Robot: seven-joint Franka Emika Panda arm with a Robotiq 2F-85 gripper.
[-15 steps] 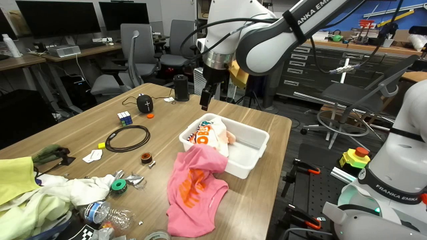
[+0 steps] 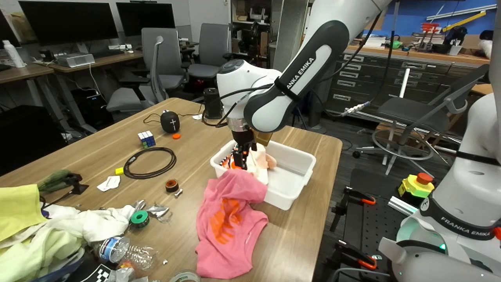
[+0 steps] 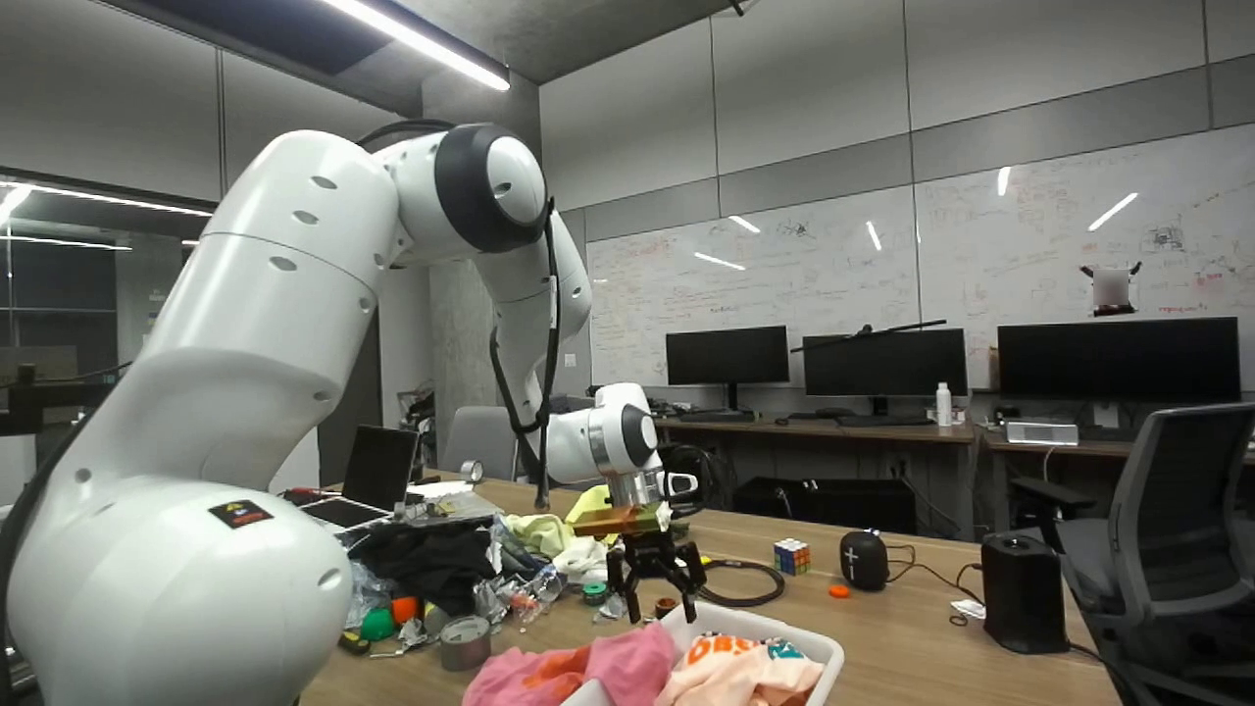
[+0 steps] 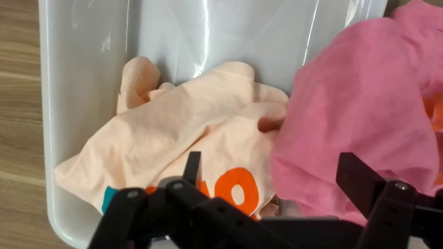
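A white bin [image 2: 292,187] stands on the table with a crumpled peach shirt [image 4: 178,120] at one end, orange and teal print showing on it. Over the bin's rim drapes a pink shirt [image 2: 230,225]; part of it lies inside and the rest spreads on the table. My gripper is open above the bin. In the wrist view its left finger [image 4: 192,168] overlaps the peach cloth and its right finger [image 4: 359,182] the pink cloth, with nothing gripped between. Whether the fingertips touch the fabric I cannot tell.
A cable coil [image 2: 150,163], a Rubik's cube [image 2: 146,139] and a round black speaker [image 2: 170,122] sit beyond the bin. Clothes, a plastic bottle [image 2: 124,251] and small clutter crowd the table's near left. The bin's other end is bare.
The arm has come down and a little to the left in exterior view 1, bringing the gripper from above the far table to the bin. Both shirts lie as before.
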